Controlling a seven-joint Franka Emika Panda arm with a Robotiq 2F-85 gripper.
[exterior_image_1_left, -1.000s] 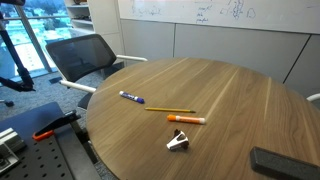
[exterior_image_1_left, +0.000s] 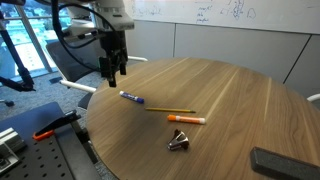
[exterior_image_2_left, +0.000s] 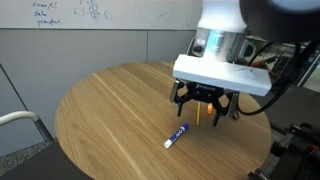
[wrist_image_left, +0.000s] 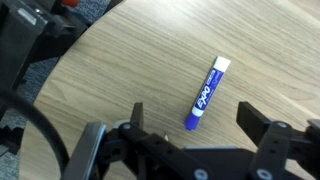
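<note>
A blue and white Expo marker (wrist_image_left: 206, 95) lies on the wooden table, between and below my spread fingers in the wrist view. My gripper is open above it, with nothing held. In the first exterior view the gripper (exterior_image_1_left: 114, 80) hangs over the table's left side, close to the blue marker (exterior_image_1_left: 131, 97). The second exterior view has the marker (exterior_image_2_left: 176, 136) just left of and below the fingers. A yellow pencil (exterior_image_1_left: 170, 110) and an orange marker (exterior_image_1_left: 187, 120) lie further right on the table.
A small dark and silver object (exterior_image_1_left: 178, 141) sits near the table's front. A black eraser-like block (exterior_image_1_left: 285, 164) lies at the right. Bare wood stretches across the back. A whiteboard (exterior_image_1_left: 230, 14) stands behind the table, and a chair (exterior_image_1_left: 82, 55) is at its left.
The gripper was out of sight a second ago, and is now at upper left. It has come down and right, nearer the blue marker. The table objects have not moved.
</note>
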